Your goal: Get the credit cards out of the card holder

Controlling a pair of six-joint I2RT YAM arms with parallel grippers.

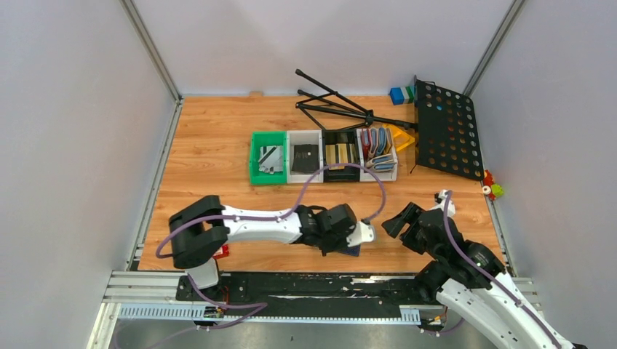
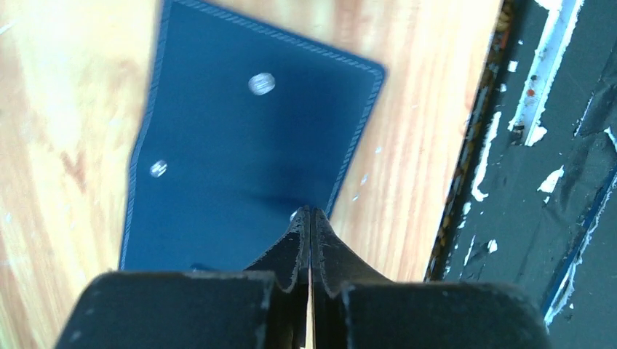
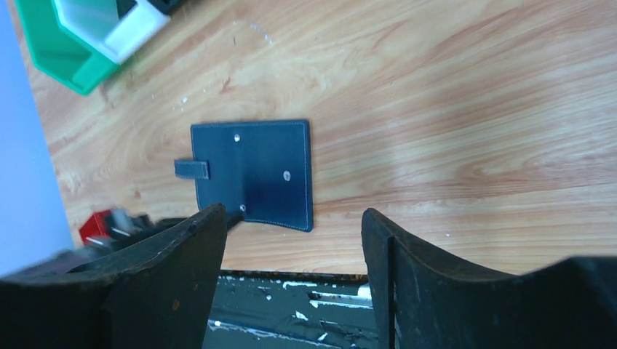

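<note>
The dark blue card holder [image 2: 247,138] lies flat on the table with its strap [image 3: 192,169] sticking out. No cards show; any inside are hidden. My left gripper is shut, its fingertips meeting with nothing between them. Its tips hang over the holder's edge in the left wrist view, and the holder lies outside them; contact cannot be judged. Up and to the right of the holder, my right gripper stands open and empty. From the top, the left arm covers most of the card holder [image 1: 352,251].
Bins stand in a row behind: a green bin [image 1: 254,171] with grey cards, others with dark and gold cards or folded items. A black stand [image 1: 445,127] fills the back right. A red block [image 1: 221,251] sits left. The table's front edge is close to the holder.
</note>
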